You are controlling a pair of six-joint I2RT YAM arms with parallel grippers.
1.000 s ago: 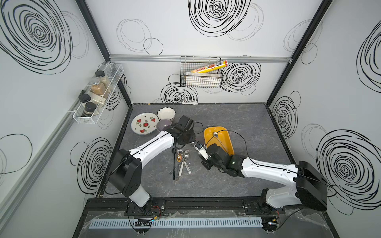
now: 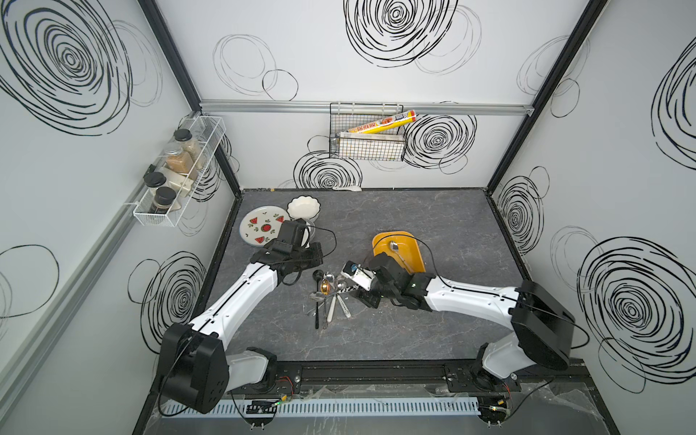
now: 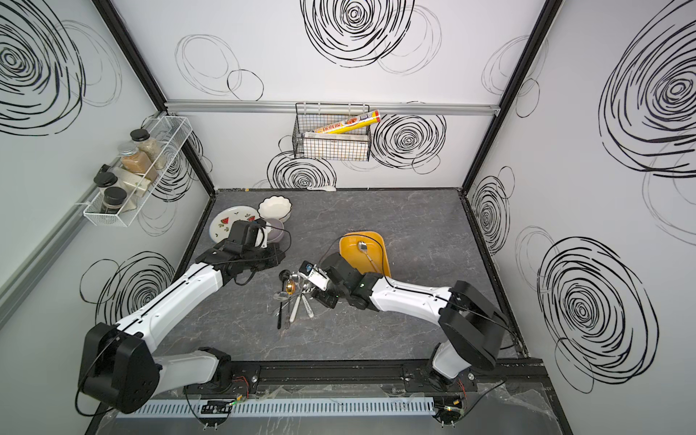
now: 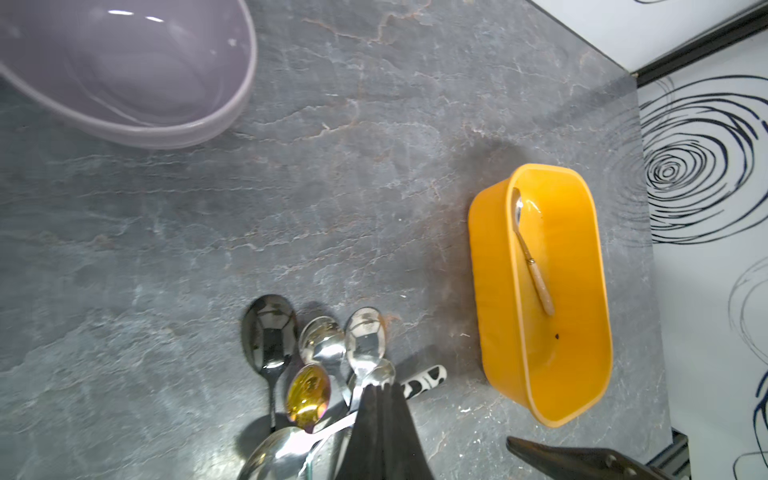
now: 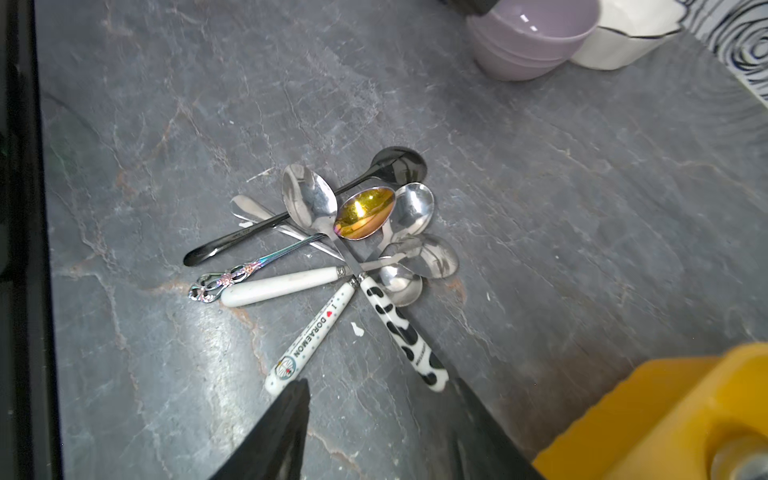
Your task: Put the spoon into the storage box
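Note:
A spoon with a cow-print handle (image 5: 404,336) lies across a pile of several spoons on the grey table. Its handle end points toward my right gripper, which is open and empty, the handle tip appearing near one finger. My left gripper is shut, nothing visible between its fingertips, and hangs above the table to the left of the pile. To the right stands the yellow storage box (image 4: 500,304), holding one small spoon (image 4: 537,280). In the right wrist view, only a corner of the box shows.
A black spoon (image 5: 400,166), a gold-bowled spoon (image 5: 366,213) and a white-handled one (image 5: 280,286) overlap in the pile. At the back left are a lilac bowl (image 4: 160,64), a white bowl (image 2: 303,206) and a plate (image 2: 253,221). The table behind the box is bare.
The cow-print spoon, earlier in my right gripper, came loose and now lies on the pile. My left gripper had closed its fingers right by my right gripper without catching that spoon. The right gripper opened and moved left; the left gripper shut and drew back left.

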